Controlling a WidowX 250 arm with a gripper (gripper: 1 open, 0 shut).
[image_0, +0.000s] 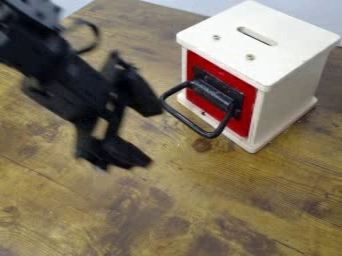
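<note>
A white wooden box with a slot in its top stands at the upper right of the camera view. On its red front is a black panel with a black handle sticking out toward the lower left. My black gripper, blurred, hangs at the left, apart from the handle, open with nothing seen between its fingers.
The wooden table is clear across the front and lower right. A pale surface shows at the top left edge behind my arm.
</note>
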